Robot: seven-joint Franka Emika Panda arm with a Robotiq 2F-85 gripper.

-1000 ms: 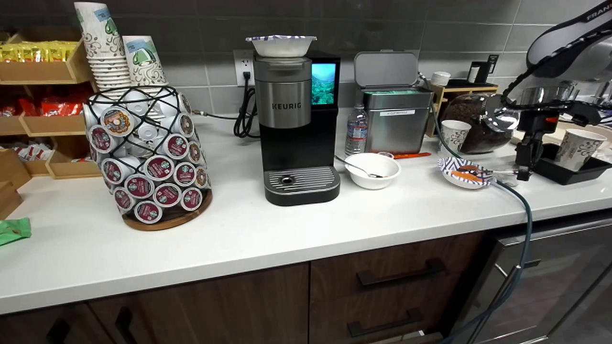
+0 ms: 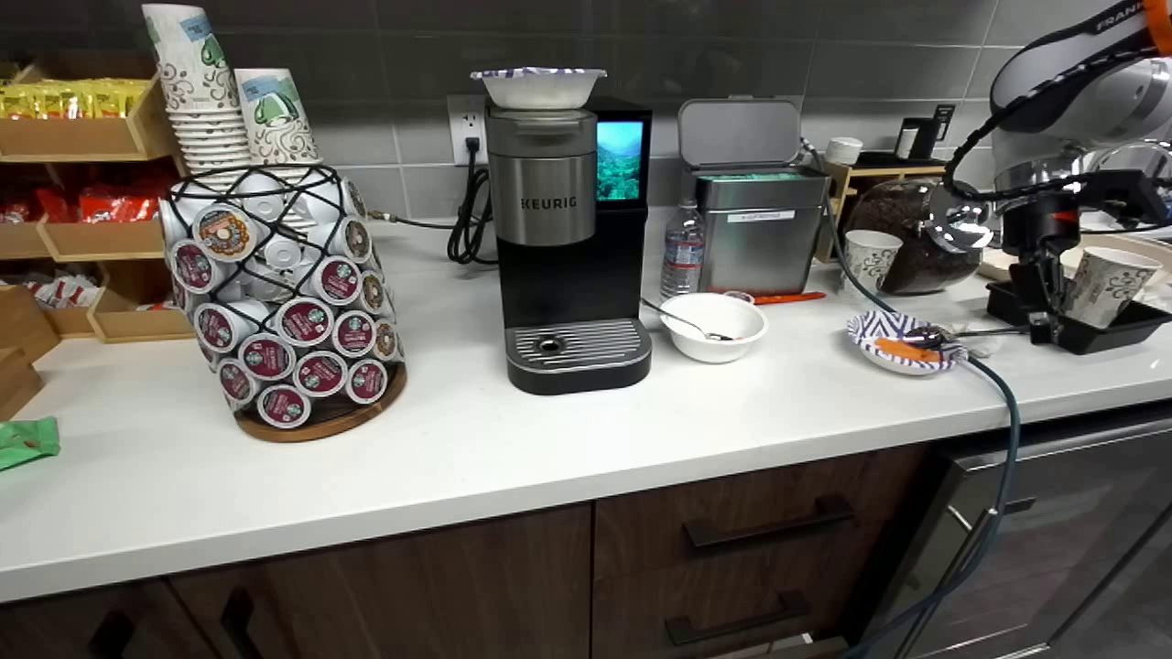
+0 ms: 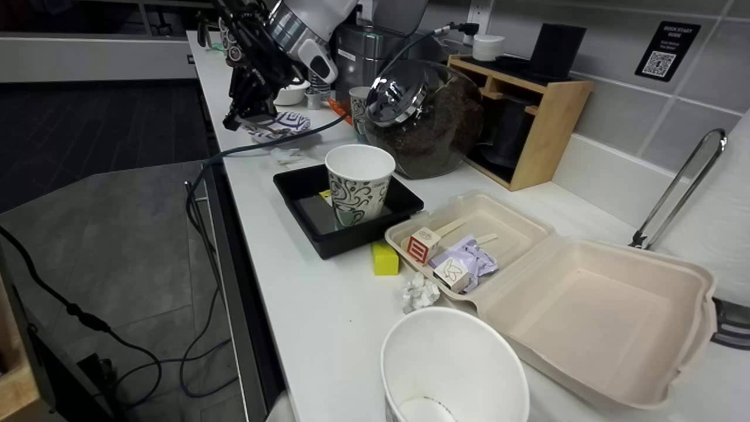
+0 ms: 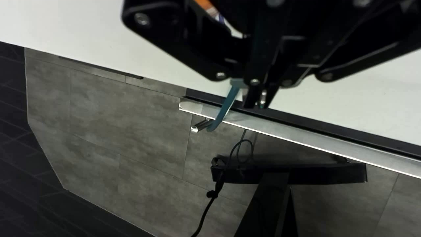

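Note:
My gripper [image 2: 1041,328] is shut on the thin metal handle of a utensil [image 2: 994,331], at the right end of the counter. The utensil's dark head rests in a small purple-and-white patterned bowl [image 2: 903,361], over something orange [image 2: 903,351]; whether it is a spoon or a fork cannot be told. In the second exterior view the same bowl [image 3: 285,125] sits beside my fingertips. From the wrist, the closed fingers [image 4: 249,94] show a small metallic glint between them, and most of the bowl is hidden behind the gripper.
A blue-green hose [image 2: 1005,423] crosses the counter by the bowl and hangs over the front edge. To the right stands a black tray [image 3: 299,211] holding a paper cup [image 3: 358,193]. A white bowl with a spoon [image 2: 714,342] lies left; counter before the coffee maker [image 2: 571,368] is clear.
The gripper has shifted right, toward the black tray, with the utensil still in it. The patterned bowl has slid slightly right and nearer the counter's front edge.

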